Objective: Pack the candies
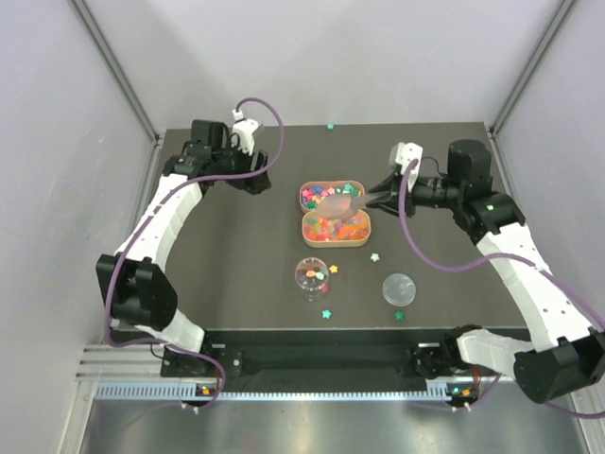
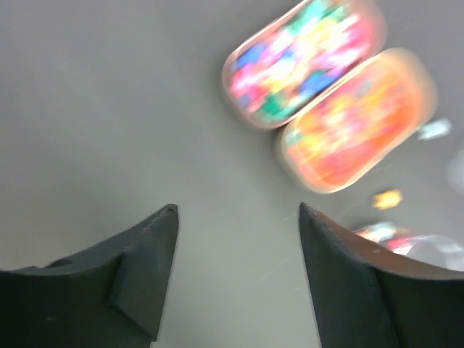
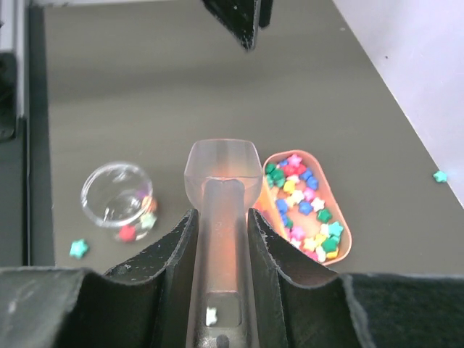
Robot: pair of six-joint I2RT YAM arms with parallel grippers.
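My right gripper is shut on the handle of a clear scoop (image 3: pixel 223 163). In the top view the scoop (image 1: pixel 333 205) hangs over the two candy containers; no candy shows in its bowl. One container (image 1: pixel 303 194) holds mixed-colour star candies, the other (image 1: pixel 337 244) orange, yellow and red ones. In front of them a clear round jar (image 1: pixel 301 284) has a few candies inside. Its clear round lid (image 1: pixel 399 289) appears to lie to the right. My left gripper is open and empty, above bare table left of the containers.
Loose star candies lie about: a yellow one (image 1: pixel 334 269), a white one (image 1: pixel 374 257), a light blue one (image 1: pixel 326 314), a green one (image 1: pixel 399 316) and a teal one (image 1: pixel 330 126) at the back edge. The table's left side is clear.
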